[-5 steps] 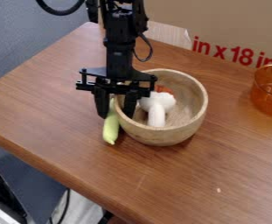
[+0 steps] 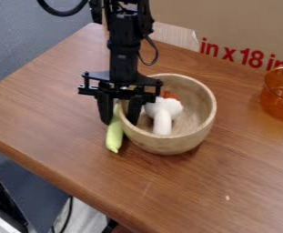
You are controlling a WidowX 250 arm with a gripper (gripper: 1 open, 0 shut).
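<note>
My black gripper [image 2: 119, 105] is low at the left rim of a light wooden bowl [image 2: 185, 133], its fingers straddling the rim area beside a pale green elongated vegetable [image 2: 115, 137] that lies on the table just outside the bowl. The fingertips are dark and partly hidden, so whether they hold anything is unclear. In the bowl lie a white object [image 2: 162, 119], resembling a mushroom or bulb, and a red-orange item [image 2: 169, 95] behind it.
An orange transparent bowl [image 2: 281, 100] sits at the right edge. A cardboard box [image 2: 228, 32] with red print stands behind. The wooden table [image 2: 46, 109] is otherwise clear on the left and front, ending in an edge at lower left.
Very little differs; the gripper and bowl appear almost unmoved, with at most a slight shift over the last second.
</note>
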